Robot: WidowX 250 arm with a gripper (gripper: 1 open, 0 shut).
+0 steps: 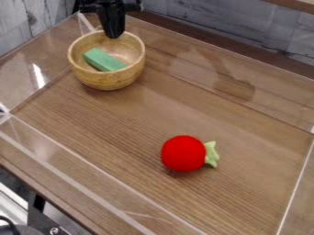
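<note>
My gripper (117, 32) is at the top of the view, dark and small, over the back rim of a tan bowl (128, 73); it looks shut, with nothing visible between its fingers. A green block (102, 59) lies inside the bowl. A red round object (183, 153) with a pale green piece at its right lies on the front right of the wooden table.
The wooden table (233, 83) is mostly clear at the centre and right. A grey wall (31, 18) edges the back left. Dark cables show at the bottom left corner.
</note>
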